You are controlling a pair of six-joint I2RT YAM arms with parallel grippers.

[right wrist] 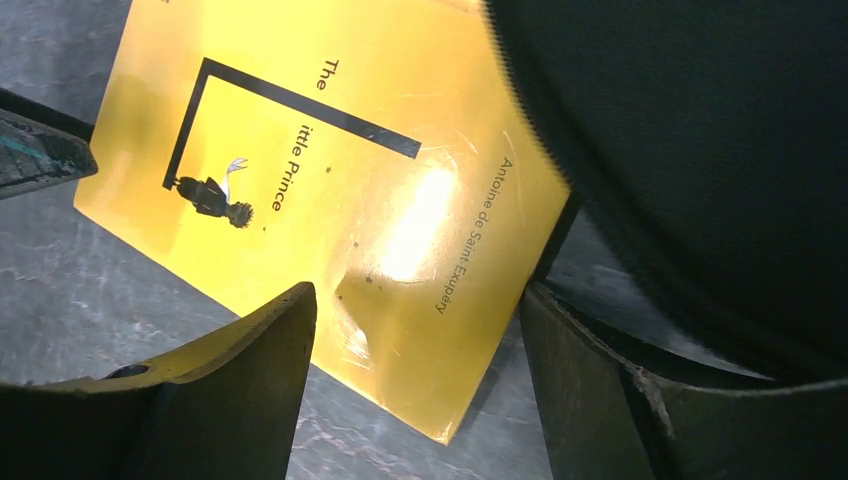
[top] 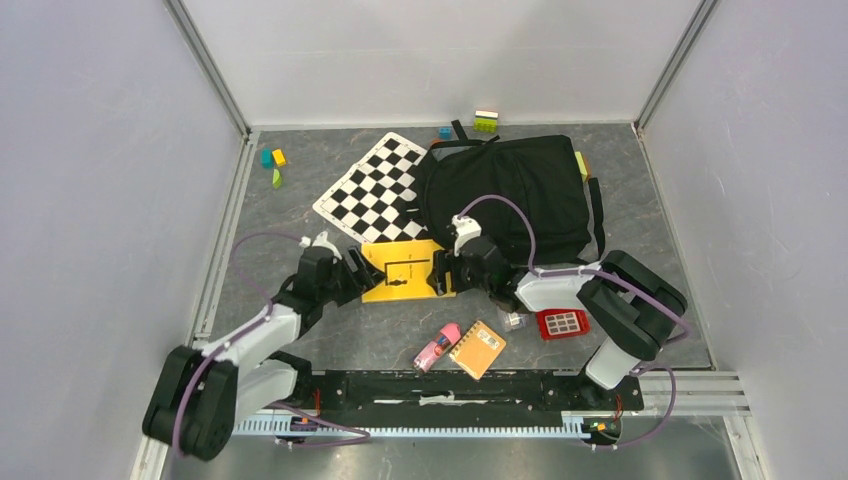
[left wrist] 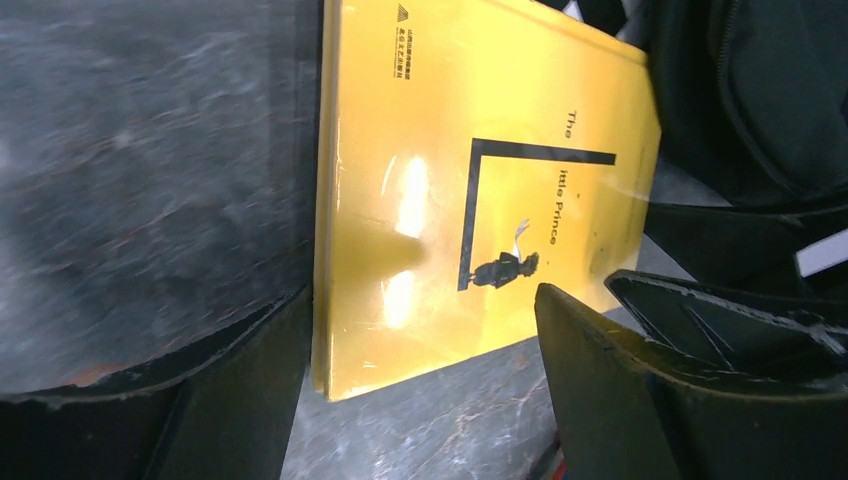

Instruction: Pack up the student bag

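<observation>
The yellow book "The Little Prince" (top: 400, 275) lies flat on the floor, below the checkerboard (top: 370, 185) and the black bag (top: 510, 190). My left gripper (top: 365, 272) is at its left end, fingers parted around the spine side; in the left wrist view the book (left wrist: 430, 200) lies between them. My right gripper (top: 440, 272) is at the other end, fingers parted over the edge near the bag, as the right wrist view shows on the book (right wrist: 360, 250). Whether either grips it is unclear.
A pink bottle (top: 436, 345), orange notebook (top: 477, 350), clear container (top: 512, 318) and red calculator (top: 562, 323) lie along the front. Small coloured blocks (top: 279, 157) sit at the back left. The left floor is clear.
</observation>
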